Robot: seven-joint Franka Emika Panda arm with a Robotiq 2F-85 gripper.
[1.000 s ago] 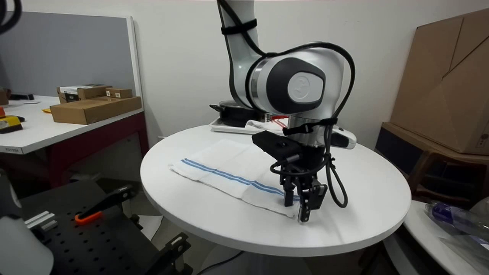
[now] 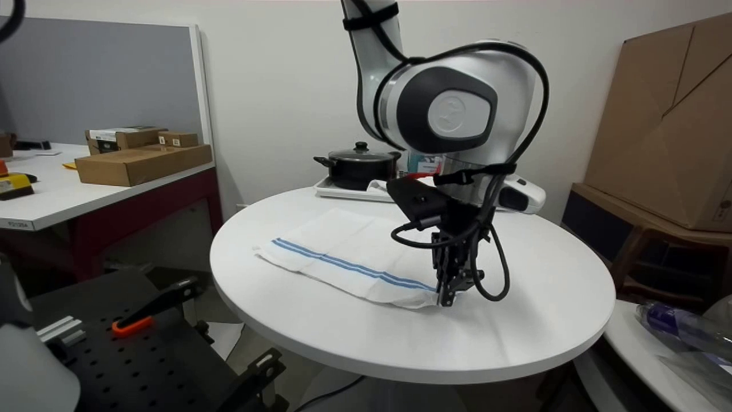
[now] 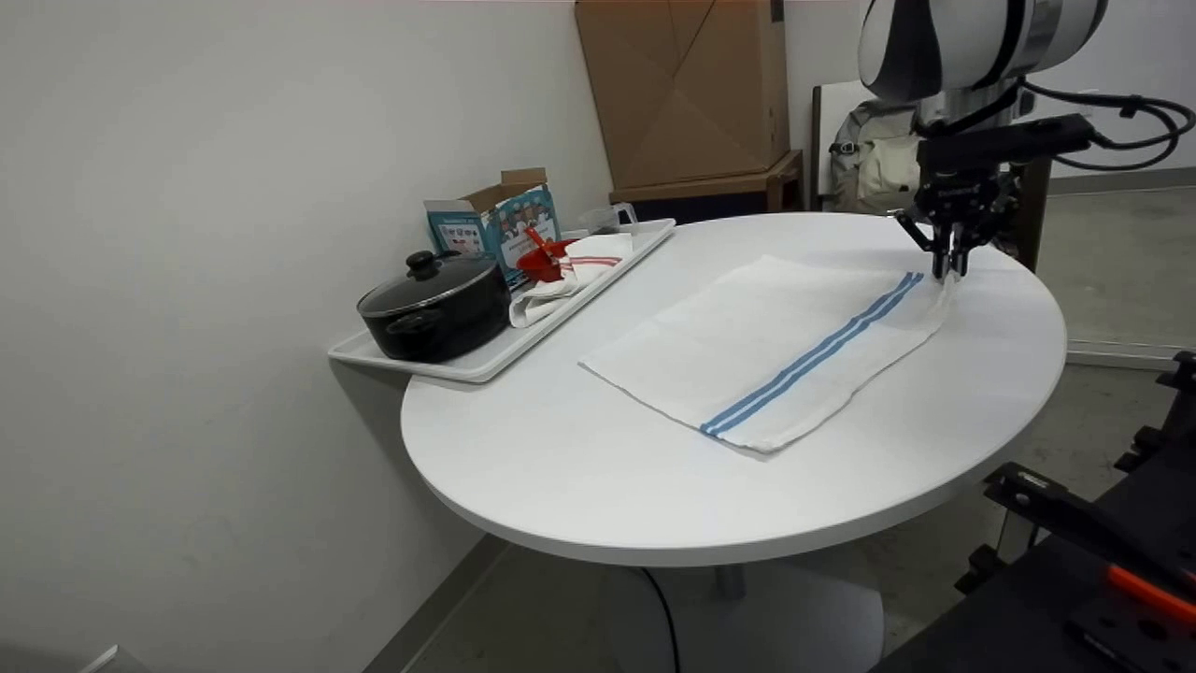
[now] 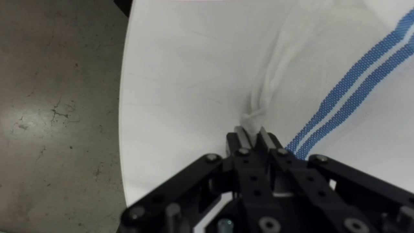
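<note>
A white towel [image 2: 343,247] with a double blue stripe lies spread on the round white table [image 3: 538,471]. My gripper is shut on the towel's edge close to one corner, beside the end of the stripe; a bunched fold of white cloth [image 4: 258,112] rises from between the fingertips. In the second exterior view the gripper [image 3: 950,264] points down at the towel's far right corner, where the pinched cloth [image 3: 945,293] lifts slightly. Most of the towel [image 3: 718,325] still lies flat.
At the back edge a white tray [image 3: 505,357] carries a lidded black pot [image 3: 437,308], a red item [image 3: 546,260], a folded cloth [image 3: 583,264] and an opened blue box [image 3: 527,219]. Bare tabletop surrounds the towel; the table's rim [image 4: 122,116] is near the gripper.
The gripper was open over the towel's corner a second ago. Its fingers have closed on the cloth, and the arm has risen and shifted somewhat, drawing that corner inward.
</note>
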